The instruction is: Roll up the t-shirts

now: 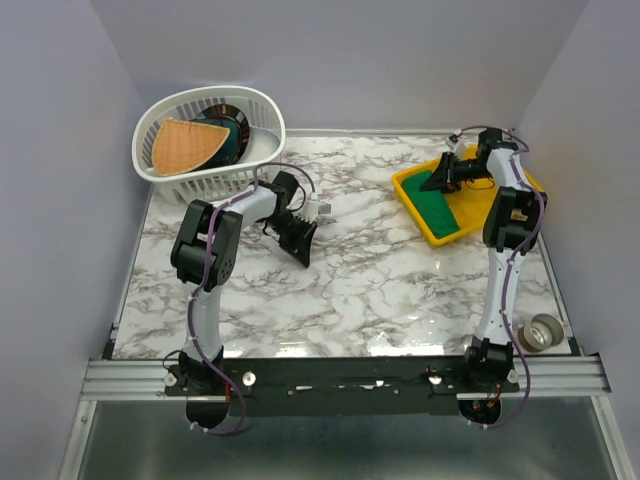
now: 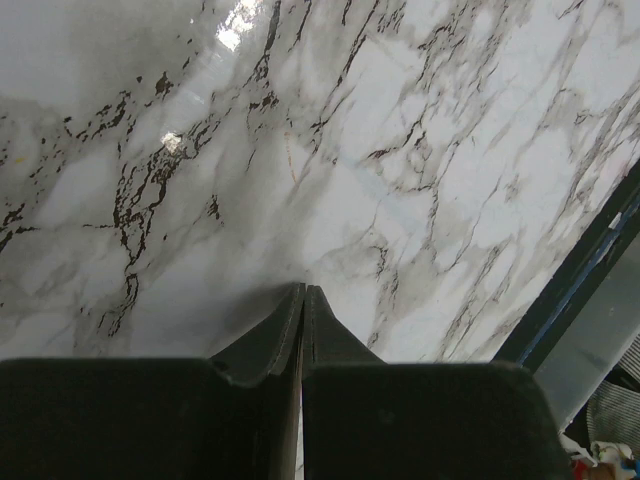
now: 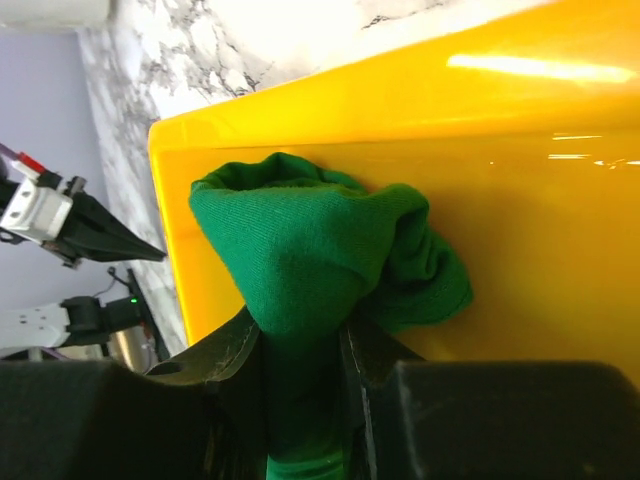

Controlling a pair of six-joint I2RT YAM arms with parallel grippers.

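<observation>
A green T-shirt (image 1: 432, 208) lies in the left part of the yellow tray (image 1: 470, 210) at the back right. My right gripper (image 1: 438, 175) is shut on its far end; in the right wrist view the bunched green cloth (image 3: 300, 240) rises between the dark fingers, over the tray's yellow floor. My left gripper (image 1: 305, 255) hangs over bare marble at the centre-left, shut with nothing visible between its fingers, as the left wrist view also shows.
A white basket (image 1: 160, 180) at the back left holds an orange cloth (image 1: 180, 145) and darker items. A metal bowl (image 1: 540, 332) stands at the front right. The middle of the marble table is clear.
</observation>
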